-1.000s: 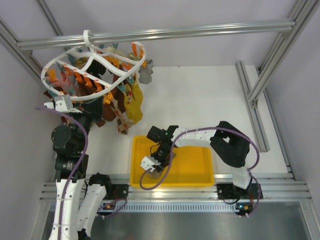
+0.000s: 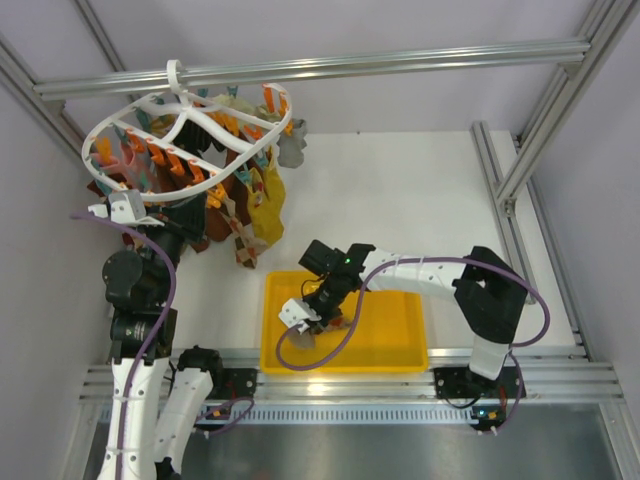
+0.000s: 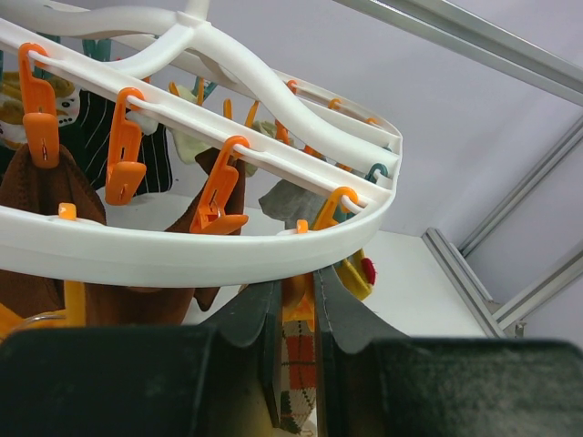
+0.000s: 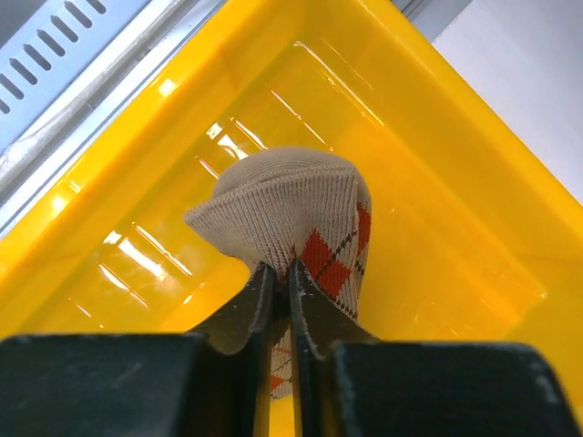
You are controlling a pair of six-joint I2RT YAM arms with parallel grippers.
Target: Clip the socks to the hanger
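My left gripper (image 2: pixel 196 214) is at the front of the white hanger (image 2: pixel 205 184), which carries many socks in orange and teal clips. In the left wrist view its fingers (image 3: pixel 351 319) surround an orange clip (image 3: pixel 297 289); a plaid sock (image 3: pixel 299 382) hangs below it. How far the fingers are closed is unclear. My right gripper is down in the yellow bin, shut on a grey-brown argyle sock (image 4: pixel 328 228), pinched near its middle.
The yellow bin (image 2: pixel 405 340) sits at the table's front centre. A metal rail (image 2: pixel 400 60) spans above the hanger. The white table right of the hanger is clear.
The right arm has shifted rightward within the bin. The left arm stays at the hanger with little visible change.
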